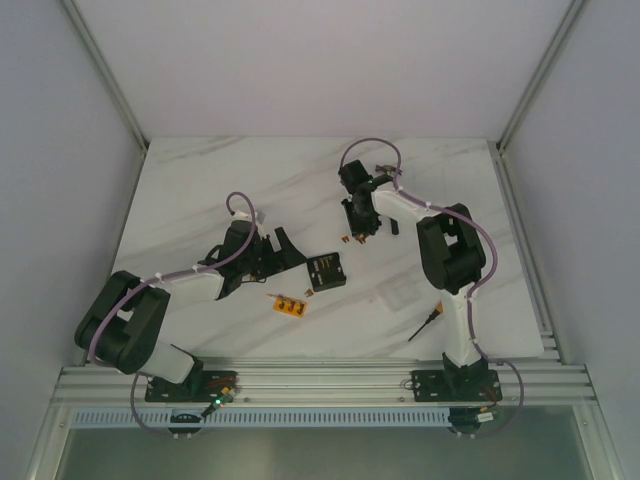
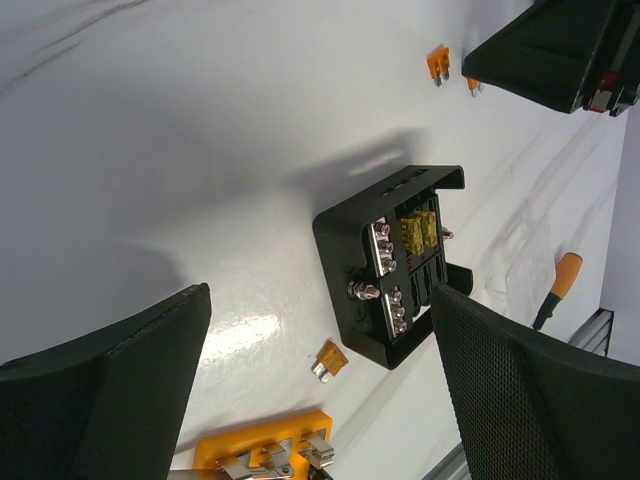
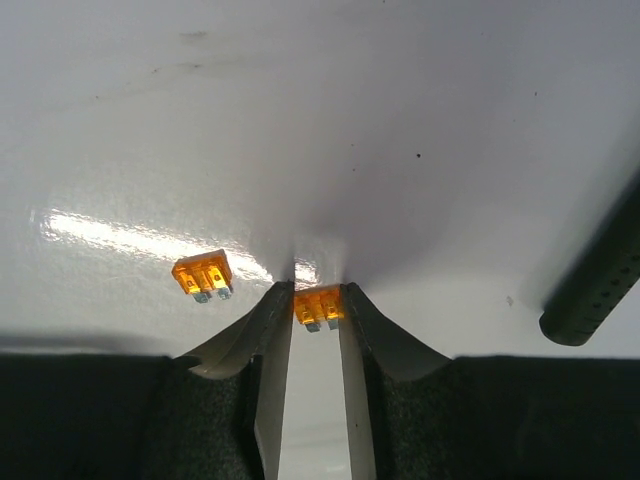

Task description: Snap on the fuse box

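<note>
The black fuse box (image 2: 350, 260) lies open in the middle of the table, with yellow fuses seated inside. An orange fuse (image 2: 330, 360) lies beside it. In the right wrist view one orange fuse (image 3: 203, 270) lies loose; another (image 3: 318, 305) is between the fingertips of my right gripper, low at the table, fingers part closed; whether it grips is unclear. My left gripper (image 1: 282, 252) stands open left of the fuse box, nothing between its fingers.
An orange block with metal parts (image 1: 289, 305) lies below the box, a screwdriver (image 2: 560, 280) and a clear plastic piece (image 1: 398, 292) to the right. A dark bar (image 3: 590, 270) lies near the right gripper.
</note>
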